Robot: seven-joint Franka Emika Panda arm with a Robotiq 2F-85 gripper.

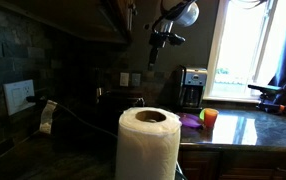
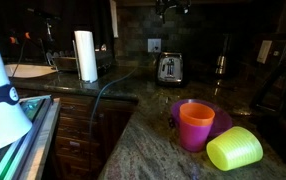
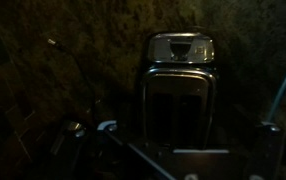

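Observation:
High over the counter, my gripper point(image 1: 156, 62) hangs from the white arm point(image 1: 180, 14), pointing down. A silver toaster point(image 2: 171, 68) stands against the back wall in the second exterior view, with the gripper point(image 2: 171, 10) well above it at the top edge. From the wrist, the toaster point(image 3: 179, 105) appears below and ahead, its dark slotted top facing me. The gripper is open, its fingers point(image 3: 270, 130) wide apart with nothing visible held between them. The wrist view is dim, so fingertip detail is hard to make out.
A paper towel roll point(image 1: 148, 150) stands upright near exterior camera 1. A coffee maker point(image 1: 191, 88) sits near the window. An orange cup point(image 2: 195, 127), a purple bowl point(image 2: 221, 120) and a tipped yellow-green cup point(image 2: 235, 148) crowd the counter's near right. A cable point(image 2: 113, 83) crosses the counter.

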